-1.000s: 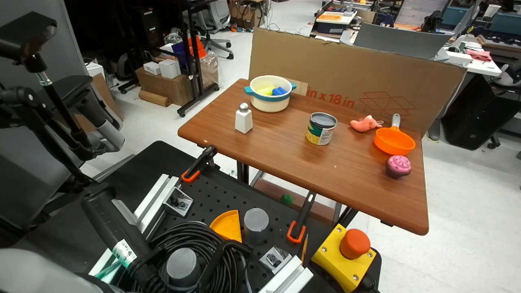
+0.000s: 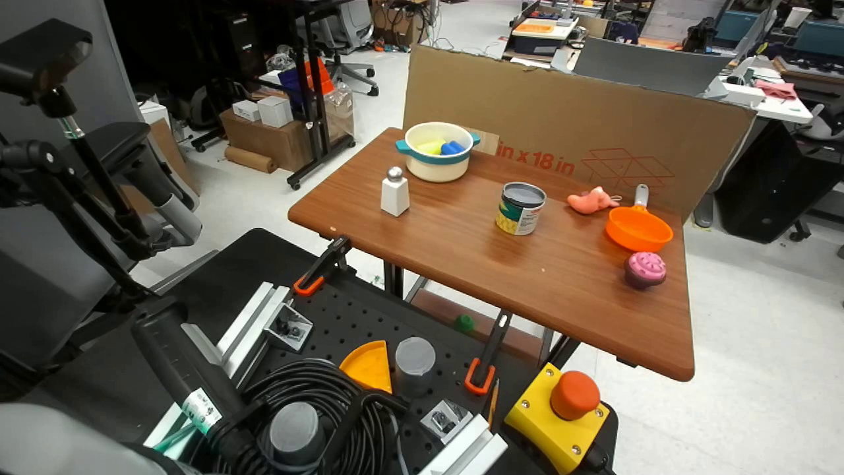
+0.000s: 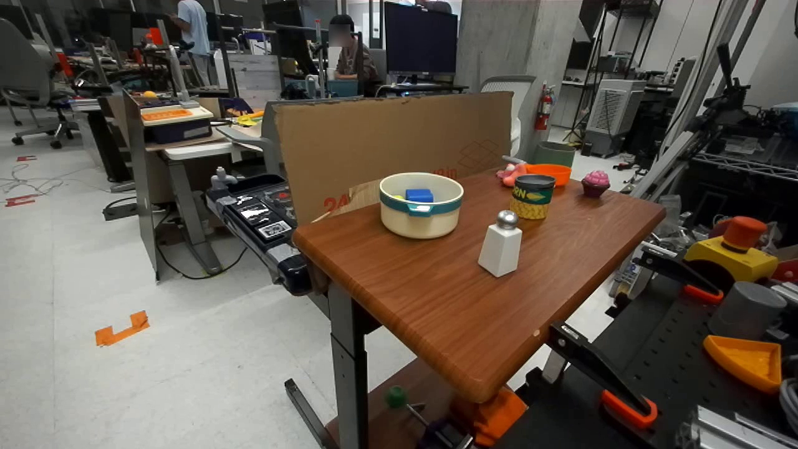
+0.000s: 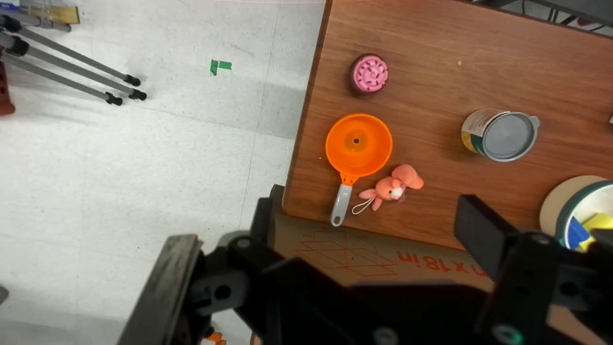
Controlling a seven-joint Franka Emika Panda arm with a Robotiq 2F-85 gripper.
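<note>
My gripper is open in the wrist view, its dark fingers wide apart with nothing held. It looks down at the wooden table [image 2: 475, 253] from above; neither exterior view shows it. Between and beyond the fingers lie an orange funnel [image 4: 368, 155] with a grey handle and a pink plush toy [image 4: 383, 190]. A pink-topped cupcake [image 4: 369, 74] sits near the table's edge. The corn can [image 2: 519, 210] stands mid-table. A cream pot [image 3: 421, 221] with teal handles holds blue and yellow pieces. Beside it, the white shaker [image 3: 501, 246] stands upright with a metal top.
A cardboard sheet [image 2: 506, 95] stands upright along the table's back edge. Black clamps [image 2: 490, 348] grip the front edge, by a black pegboard with a yellow emergency-stop box [image 2: 546, 404]. The front middle of the table is bare.
</note>
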